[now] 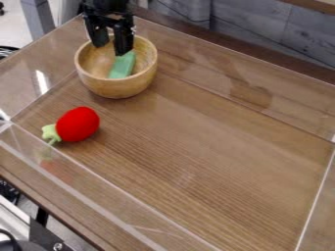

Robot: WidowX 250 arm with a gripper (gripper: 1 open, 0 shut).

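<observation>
A tan bowl [116, 80] sits at the upper left of the table, holding a green object [123, 65]. My black gripper [110, 45] reaches into the bowl from the top, its fingers over the back part of the bowl around the green object's far end; whether anything is between them is unclear. A red object with a green tip [78, 124], like a pepper or strawberry, lies below the bowl on the left.
The wooden table [210, 147] is clear across the middle and right. Its edge runs along the lower left, with dark items beyond. A shelf or ledge [288, 8] is at the top right.
</observation>
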